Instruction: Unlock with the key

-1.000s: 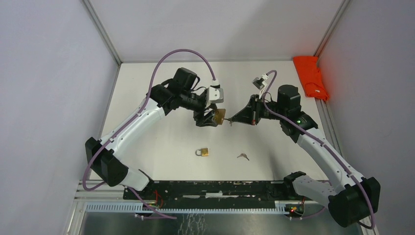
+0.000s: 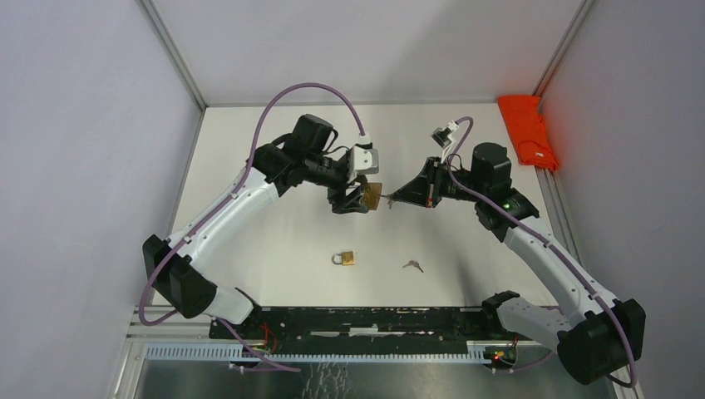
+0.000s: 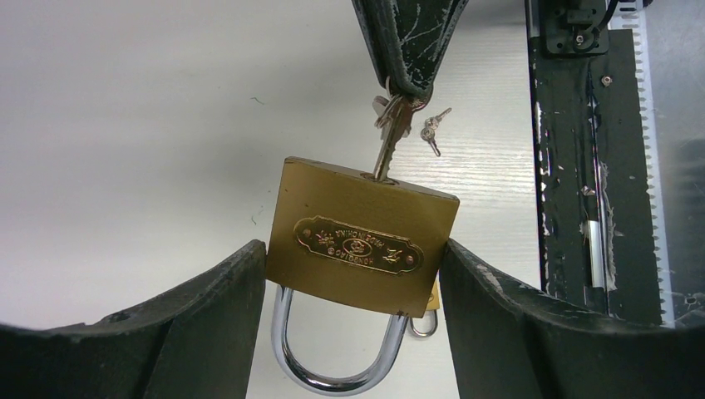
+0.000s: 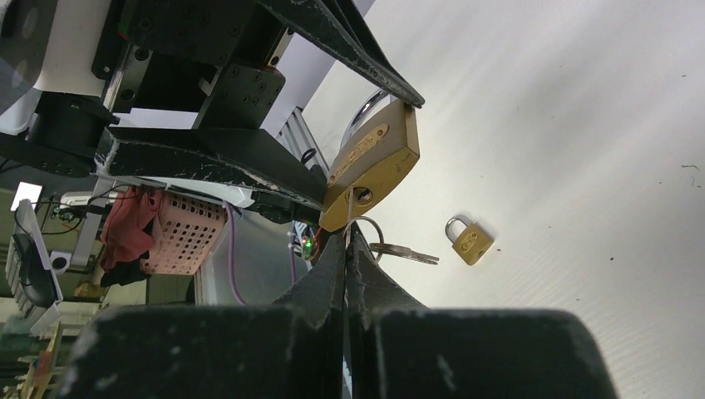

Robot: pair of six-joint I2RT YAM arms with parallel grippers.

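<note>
My left gripper is shut on a large brass padlock [image 3: 362, 237], its fingers at the two sides of the body. The steel shackle [image 3: 337, 384] points back towards that gripper, closed. Facing it, my right gripper is shut on a thin key [image 3: 387, 143], with a ring and a second key [image 4: 405, 253] hanging from it. In the left wrist view the key's tip meets the keyhole face. From the right wrist view the blade lies at the left side of the round keyhole [image 4: 363, 196]; how deep it sits cannot be told.
Below on the white table lie a small padlock [image 2: 343, 258], closed, and a separate set of small keys [image 2: 413, 266]. A red cloth [image 2: 529, 131] rests at the back right. Otherwise the tabletop is clear.
The right gripper and key have shifted very slightly towards the padlock. The left arm holds the padlock in nearly the same place; the things on the table have not moved.
</note>
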